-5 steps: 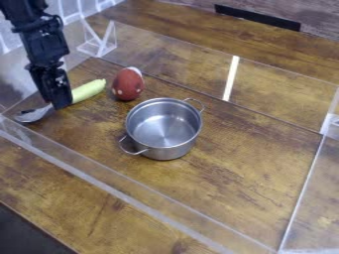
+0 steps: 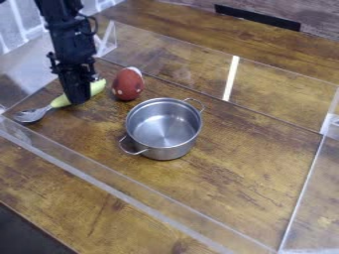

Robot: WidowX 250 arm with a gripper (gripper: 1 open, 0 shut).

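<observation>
My black gripper [image 2: 77, 95] reaches down from the upper left onto the yellow, elongated vegetable [image 2: 94, 86], its tip over the vegetable's middle and partly hiding it; whether it touches is hard to tell. The fingers look close together, with nothing clearly between them. A metal spoon [image 2: 35, 115] lies at the vegetable's lower-left end. A red oval object [image 2: 127, 83] stands to the right, and a steel pot [image 2: 165, 129] with two handles sits right of centre, in front of it.
Clear plastic walls border the wooden work surface [image 2: 252, 169], with a white strip [image 2: 232, 77] at the back. The surface right of the pot is clear.
My gripper has moved right from above the spoon's end to over the vegetable. The objects appear in about the same places.
</observation>
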